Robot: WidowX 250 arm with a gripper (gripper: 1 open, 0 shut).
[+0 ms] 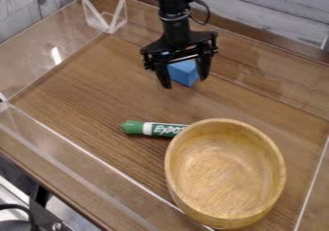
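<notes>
My black gripper [183, 69] hangs open over a blue block [183, 73] at the upper middle of the wooden table, its fingers to either side of the block. A green Expo marker [154, 129] lies lower in the view, and a large tan bowl [225, 196] sits at the lower right, close to the marker's right end.
The table [77, 110] is clear on the left and at the upper right. Clear plastic edging runs along the left side, with a white wall behind the table at the back.
</notes>
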